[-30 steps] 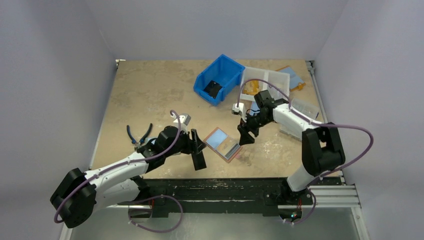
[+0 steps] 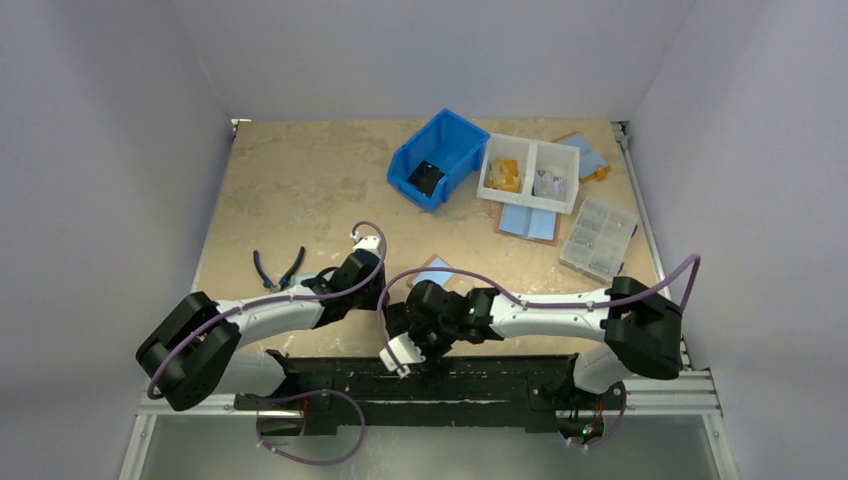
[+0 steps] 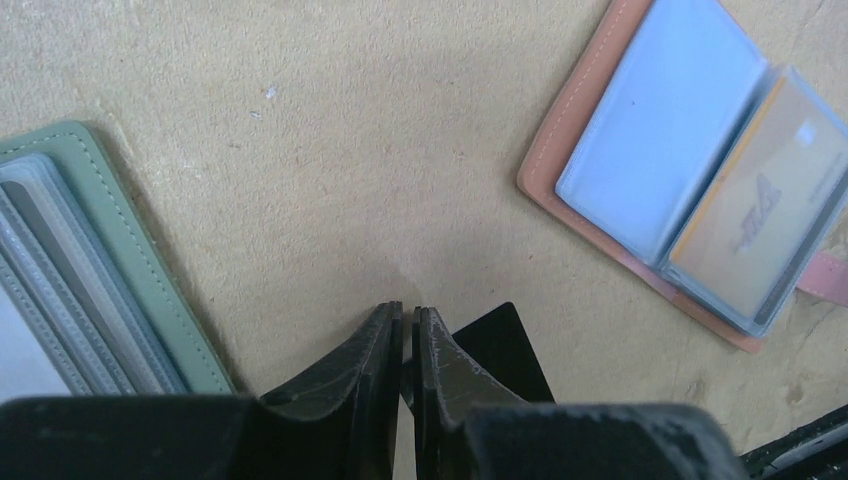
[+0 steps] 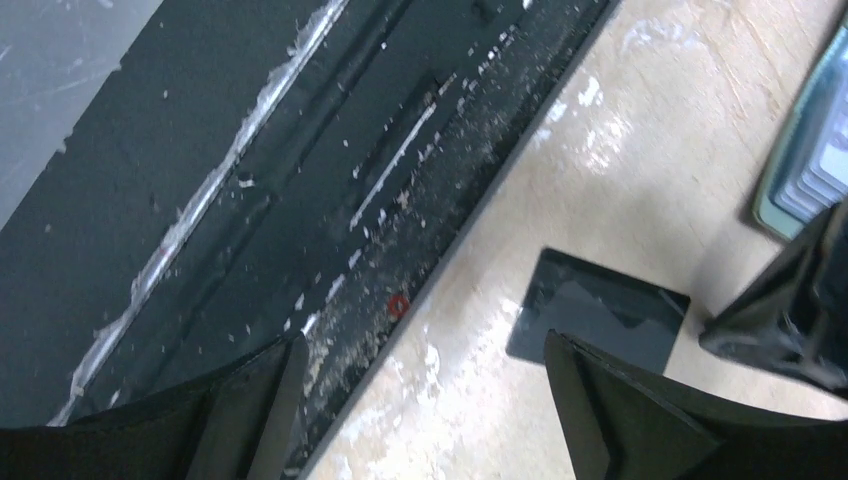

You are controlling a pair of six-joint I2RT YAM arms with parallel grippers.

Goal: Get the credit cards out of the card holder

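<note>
A black card (image 4: 598, 310) lies flat near the front edge, below my left gripper, whose fingertips are close together; whether it is fully shut is unclear. My right gripper stands open above the front edge, left of that card in its own view. A green card holder (image 3: 150, 240) with clear sleeves lies at left in the left wrist view. A brown holder (image 3: 545, 170) with a blue card (image 3: 655, 120) and clear pockets lies at upper right there.
A blue bin (image 2: 450, 135) and white divided tray (image 2: 533, 145) stand at the back. A clear organiser (image 2: 600, 240) is at right, pliers (image 2: 293, 266) at left. Both arms crowd the front centre; the back left is clear.
My right arm has swung down and left to the front centre, now covering the black card in the top view. My left gripper has shifted slightly back toward the left.
</note>
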